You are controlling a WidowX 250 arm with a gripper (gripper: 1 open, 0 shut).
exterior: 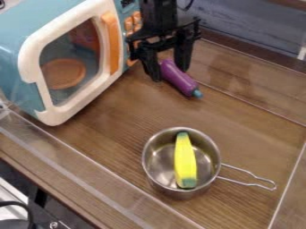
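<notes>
The black gripper (164, 55) hangs at the top centre, beside the toy microwave, just above and left of a purple eggplant (180, 79) with a teal tip lying on the wooden counter. Its fingers point down; whether anything is between them is not clear. A yellow toy vegetable (185, 163), a corn or squash shape with green ends, lies in a steel pot (157, 167) with a wire handle in the lower middle.
The light blue toy microwave (32, 40) stands at the upper left, a brown disc (63, 72) behind its window. The counter (251, 134) is clear to the right. A grey wall runs along the back.
</notes>
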